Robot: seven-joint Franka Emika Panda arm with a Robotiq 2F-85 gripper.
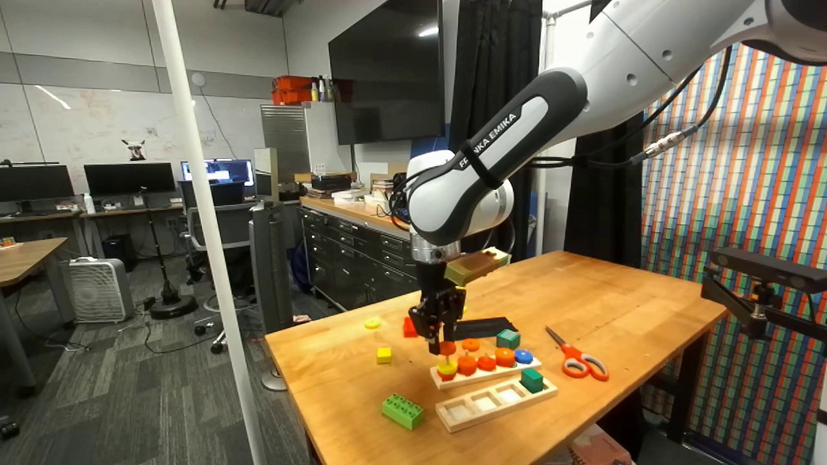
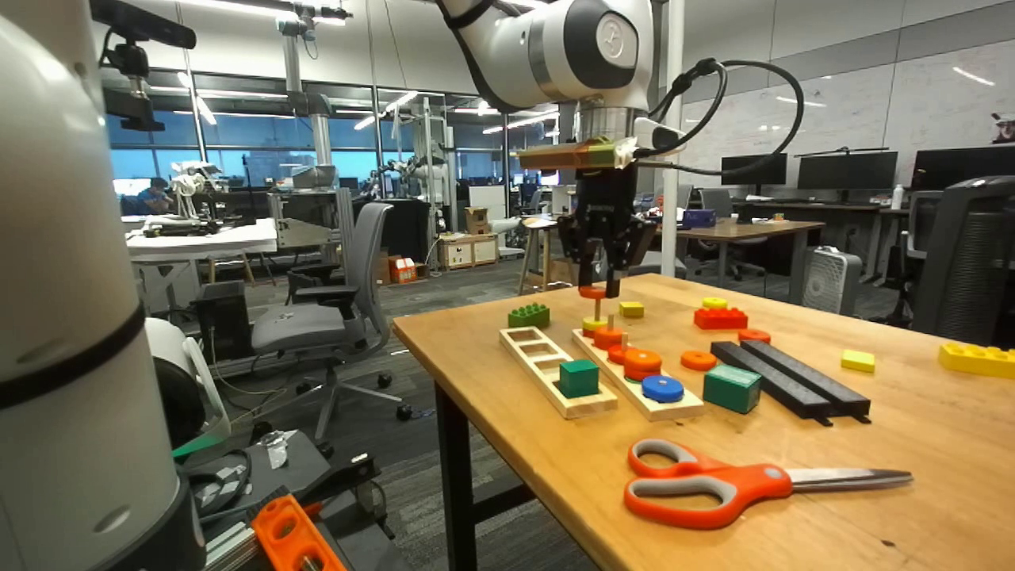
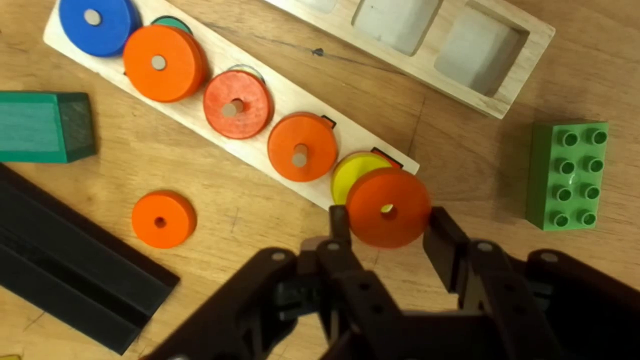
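Note:
My gripper is shut on an orange disc (image 3: 390,207), pinched at its two sides. The disc has a hole in its middle and partly covers a yellow disc (image 3: 349,174) at the end of the wooden peg board (image 3: 393,147). In exterior view 2 the held disc (image 2: 592,292) is up at the top of the end peg, above the yellow disc (image 2: 595,324); whether the peg is inside its hole I cannot tell. Orange discs (image 3: 303,144) and a blue disc (image 3: 99,24) sit on the other pegs of the board.
A wooden tray with square compartments (image 1: 496,403) lies alongside, a green cube (image 1: 532,379) in it. A green block (image 3: 564,174), a loose orange disc (image 3: 163,219), black bars (image 3: 72,252) and scissors (image 2: 733,485) lie around the board.

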